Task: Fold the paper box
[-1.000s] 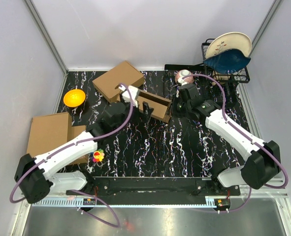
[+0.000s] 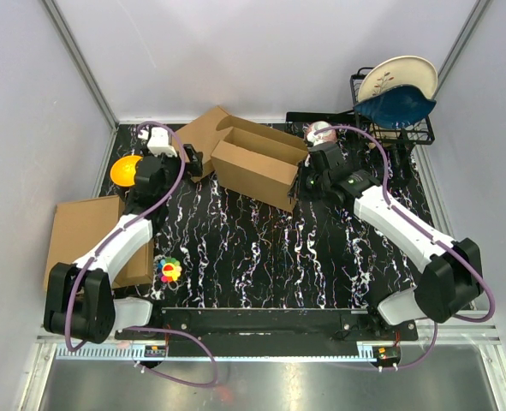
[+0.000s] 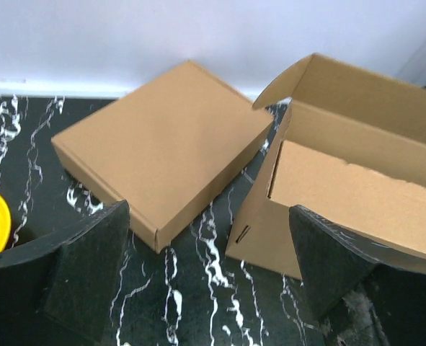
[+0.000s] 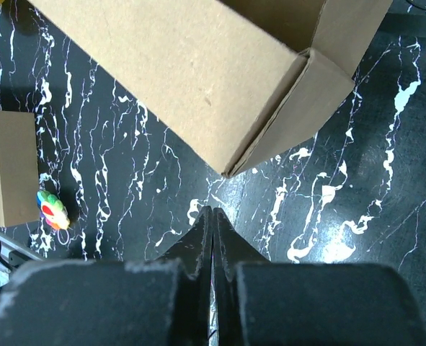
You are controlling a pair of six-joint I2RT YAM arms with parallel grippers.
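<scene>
The brown paper box [image 2: 254, 175] stands open at the middle back of the table. Along its far side, a cardboard panel [image 3: 371, 101] rises with a curled tab at its left end. In the left wrist view, my left gripper is open with nothing between its fingers. Its right finger [image 3: 328, 252] overlaps the view of the box's left end; whether they touch I cannot tell. My right gripper is shut, nothing showing between its fingertips, close to the box's right end, where a narrow end flap [image 4: 299, 108] stands slightly away from the wall.
Behind the left end lies a closed flat box [image 3: 166, 140]. A yellow bowl [image 2: 125, 170] sits beside the left arm, with another cardboard box [image 2: 83, 235] at far left. A colourful toy [image 2: 169, 270] lies in front. The dish rack [image 2: 394, 124] is at back right; the front middle is clear.
My left gripper has moved left from over the box to beside its left end. The far panel now shows raised, and the box has shifted slightly. The right arm has stayed nearly still.
</scene>
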